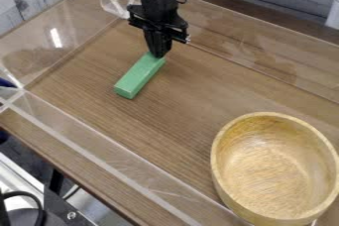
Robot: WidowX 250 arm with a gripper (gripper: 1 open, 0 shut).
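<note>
The black gripper (159,42) hangs at the top centre of the camera view, its fingertips over the far end of a green block (138,77). The block lies lengthwise on the wooden table, its near end toward the lower left. The gripper looks shut, and whether it touches the block is hard to tell.
A large pale round bowl (271,165) stands at the lower right. Clear plastic edging runs along the left side of the table, with a black cable at the lower left. The middle of the table is clear.
</note>
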